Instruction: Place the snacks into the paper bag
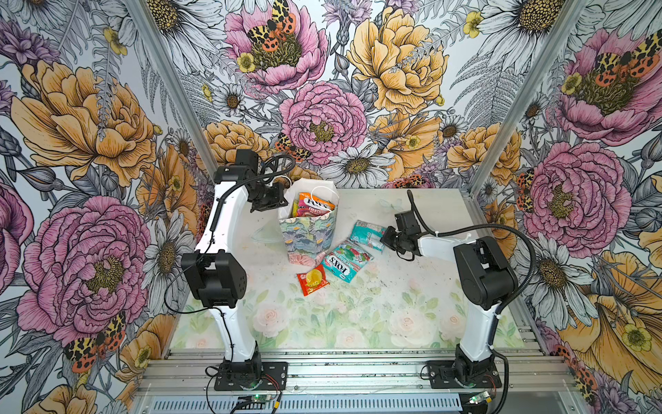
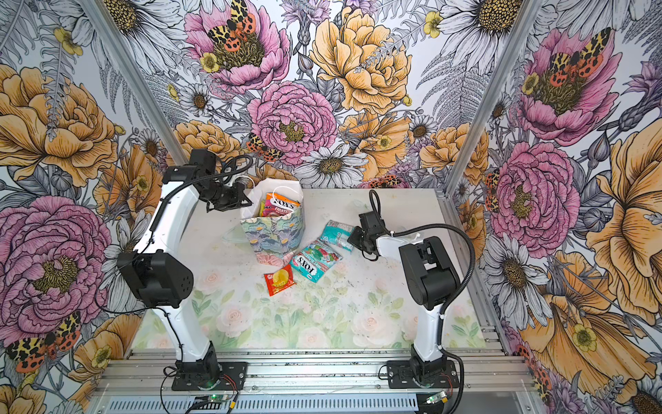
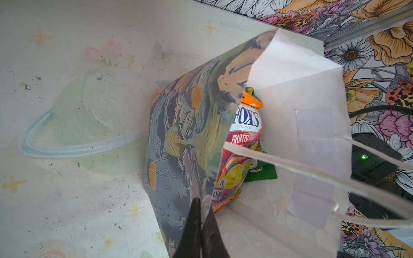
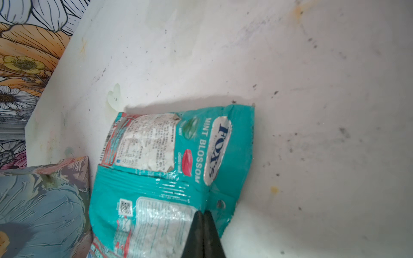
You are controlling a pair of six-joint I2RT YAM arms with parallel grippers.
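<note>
The patterned paper bag point(image 1: 308, 233) stands open and upright at the back left, with an orange Fox's packet point(image 3: 246, 124) and other snacks inside. At its left wall, my left gripper is shut on the bag's thin rim. A teal Mint Blossom packet point(image 4: 172, 172) lies flat right of the bag. My right gripper is shut over that packet's near right edge; whether any film is pinched between its fingers cannot be seen. Nearer the front lie a second teal Fox's packet point(image 1: 347, 261) and a small red-and-yellow packet point(image 1: 312, 280).
The bag's white handle point(image 3: 309, 167) loops across its opening. The two teal packets lie close together, and the small red packet rests near the bag's base. Bare table point(image 1: 427, 303) spreads across the front and right.
</note>
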